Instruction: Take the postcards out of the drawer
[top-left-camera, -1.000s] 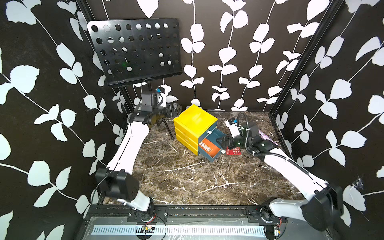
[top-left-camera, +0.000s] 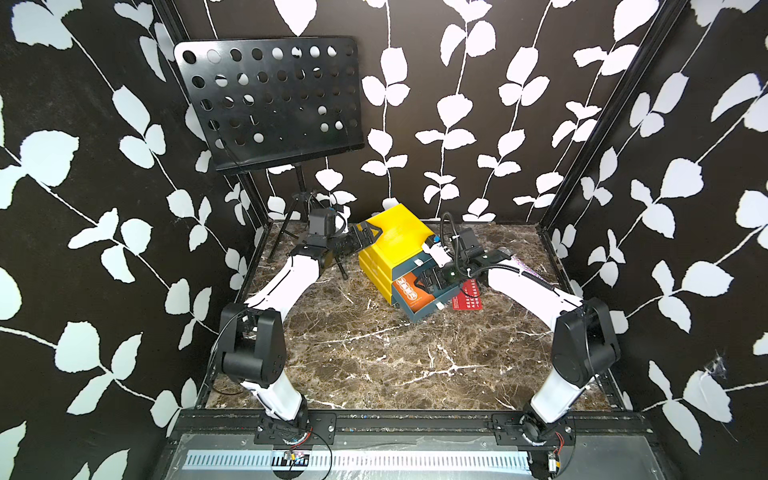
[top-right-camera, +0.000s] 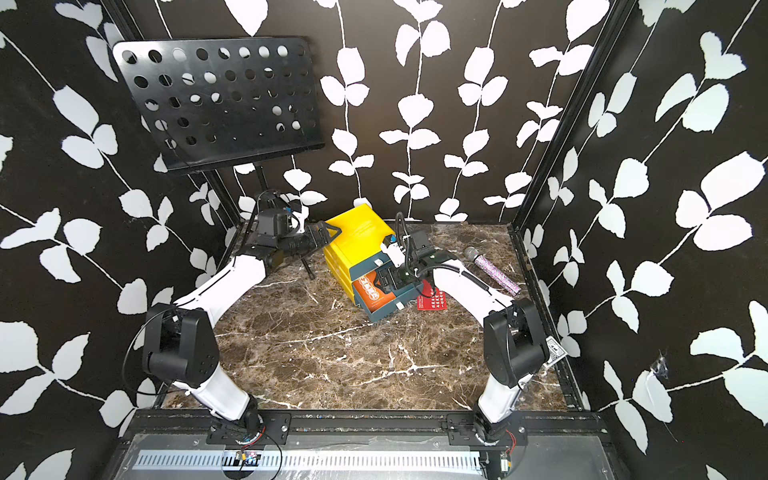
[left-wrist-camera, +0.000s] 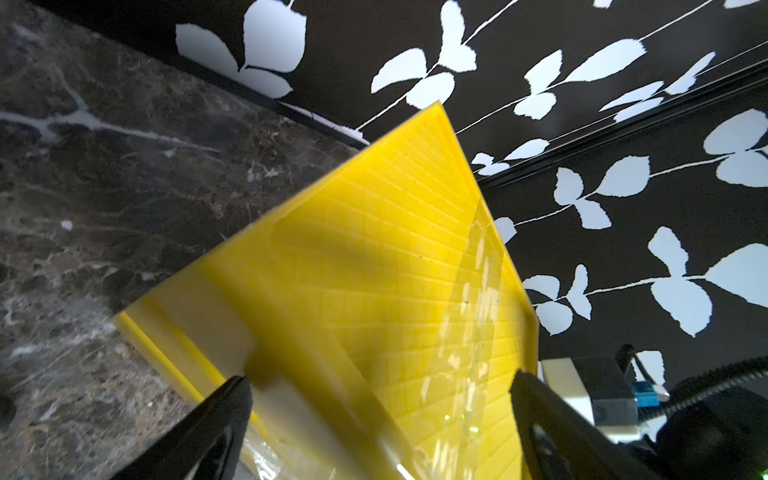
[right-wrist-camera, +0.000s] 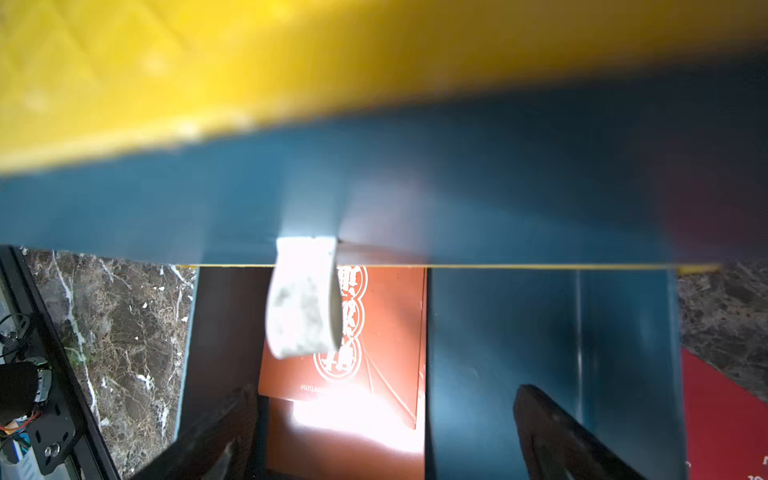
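Observation:
The yellow drawer cabinet (top-left-camera: 393, 240) stands at the back of the table, turned at an angle. Its dark blue drawer (top-right-camera: 384, 313) is pulled out. Orange postcards (right-wrist-camera: 344, 384) lie flat inside, on one side of the drawer floor, which is otherwise bare. Over the drawer, my right gripper is open and holds nothing; a white pull tab (right-wrist-camera: 304, 300) hangs ahead of its fingers. At the cabinet's upper left side, my left gripper stands open, its fingers apart across the yellow top.
A red card (top-right-camera: 432, 297) lies right of the drawer. Farther right is a pink glittery microphone (top-right-camera: 492, 270). A black music stand (top-left-camera: 272, 104) rises at the back left. The front of the table is clear.
My right gripper has moved left over the open drawer. The left gripper has come right against the cabinet's top, and the cabinet has shifted slightly right and back.

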